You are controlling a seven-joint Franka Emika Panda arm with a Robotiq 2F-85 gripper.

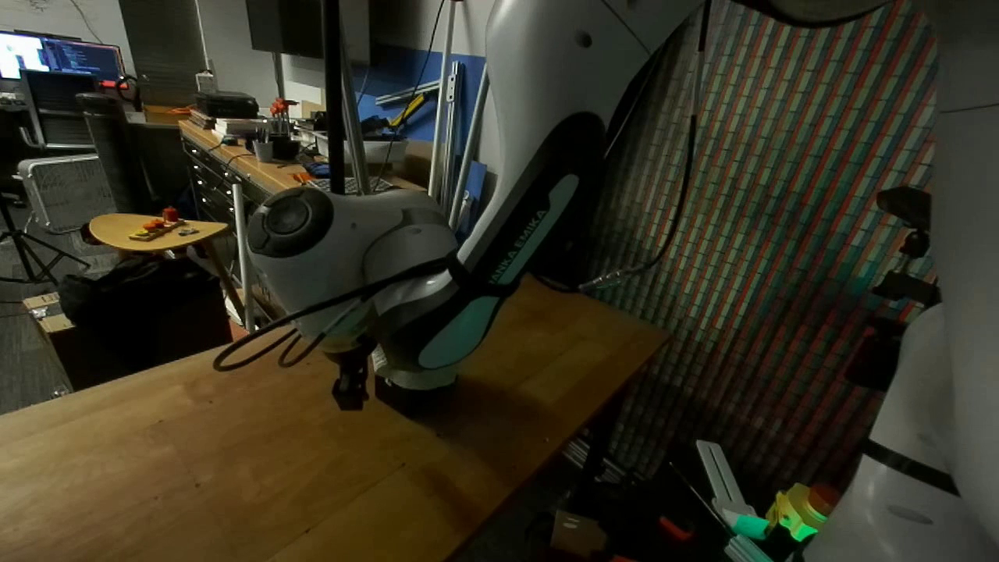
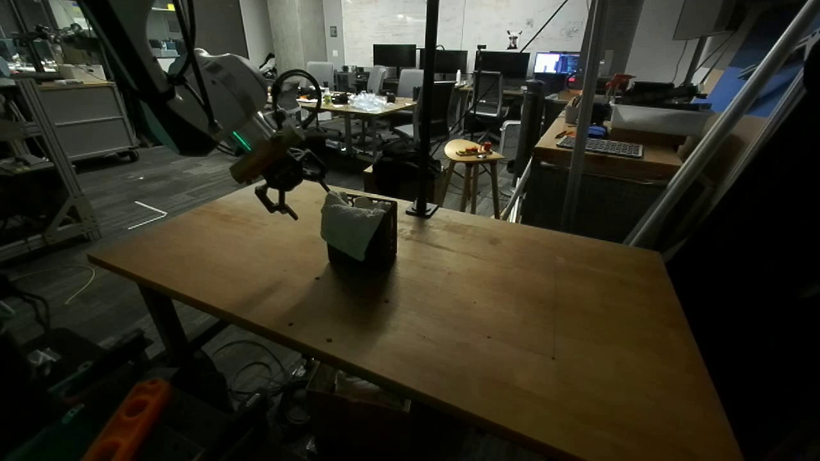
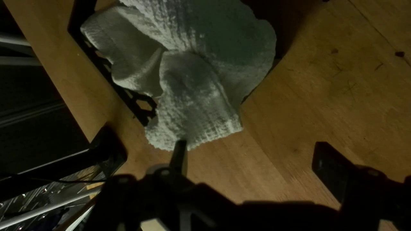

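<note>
A pale, textured cloth (image 2: 350, 226) hangs over the side of a small black basket (image 2: 392, 238) on the wooden table. The wrist view shows the cloth (image 3: 196, 92) bunched and folded across the basket, whose lattice rim (image 3: 144, 103) shows on the left. My gripper is open, its fingers wide apart with only tabletop between them. One finger (image 3: 179, 156) overlaps the cloth's lower edge in that view; contact cannot be made out. From the second exterior view, the gripper (image 2: 309, 201) is beside the basket, near its top. In the first exterior view the arm covers most of the cloth.
A black post (image 2: 428, 115) is mounted at the table's far edge, close to the basket. The rest of the tabletop (image 2: 492, 299) is bare. A stool with small items (image 2: 473, 150) stands beyond the table.
</note>
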